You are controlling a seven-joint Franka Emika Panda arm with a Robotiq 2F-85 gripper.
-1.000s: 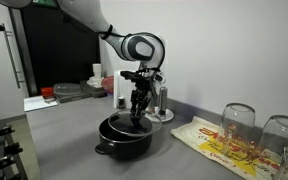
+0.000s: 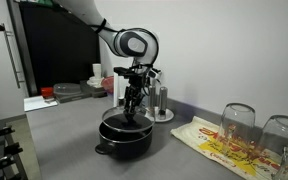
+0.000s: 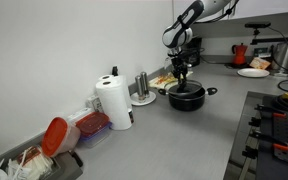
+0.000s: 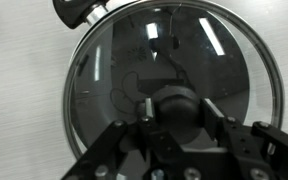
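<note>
A clear glass lid (image 2: 114, 127) with a silver metal rim lies over the black pot (image 2: 127, 147), whose body and side handle show beneath it. My gripper (image 2: 131, 113) comes down from above and is shut on the lid's round black knob. In the wrist view, the knob (image 4: 177, 108) sits between the fingers, with the lid's glass (image 4: 124, 70) filling most of the picture. One pot handle (image 4: 76, 10) sticks out past the rim at the top. Whether the lid rests fully on the pot's rim or hovers slightly, I cannot tell.
Right of the pot lies a yellow and red patterned bag (image 2: 219, 148), with upturned glass jars (image 2: 237, 125) beyond it. Metal shakers (image 2: 163, 100) stand behind the pot. A paper towel roll (image 3: 114, 104) is farther along the wall. The counter in front is clear.
The lid and my gripper have shifted left in exterior view 1, bringing the lid more squarely over the pot. The grip on the knob is kept; the pot stays in place.
</note>
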